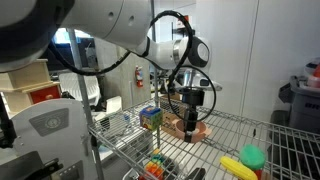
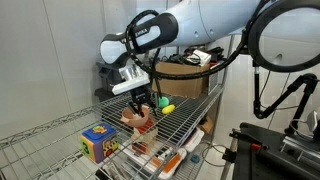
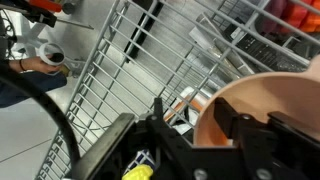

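Note:
A pinkish-tan bowl [image 1: 184, 132] sits on the wire rack, below my gripper [image 1: 190, 122]. In exterior view 2 the bowl [image 2: 134, 118] shows beneath the gripper [image 2: 142, 104]. From the wrist, the bowl [image 3: 285, 92] fills the right side, and its near rim passes between the parted fingertips of my gripper. A gap shows between the fingers, with one finger outside the bowl and the other over its inside. Whether either finger touches the wall cannot be told.
A blue and yellow box [image 1: 151, 118] stands left of the bowl. A yellow item [image 1: 238, 168] and a green-topped container [image 1: 252, 157] lie at front right. Small colored pieces [image 1: 156, 164] are near the front. Open wire shows behind the bowl.

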